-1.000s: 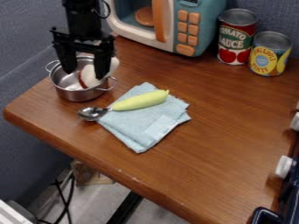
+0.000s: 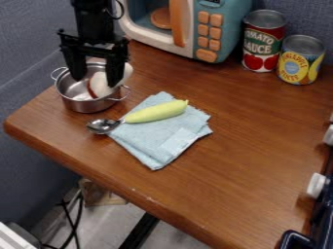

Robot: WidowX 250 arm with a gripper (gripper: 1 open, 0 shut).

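My black gripper (image 2: 95,68) is down in a steel pot (image 2: 76,100) at the left of the table, around a pale, egg-like object (image 2: 101,88); whether the fingers grip it is unclear. A spoon (image 2: 103,125) and a yellow-green corn or squash-like toy (image 2: 159,111) lie on a light blue cloth (image 2: 163,149) beside the pot.
A toy microwave (image 2: 211,29) stands at the back, with two cans, a red one (image 2: 262,44) and a yellow one (image 2: 301,63), to its right. A dark appliance (image 2: 313,214) is at the right edge. The right middle of the table (image 2: 247,146) is clear.
My gripper has shifted very slightly; the other things have not moved.
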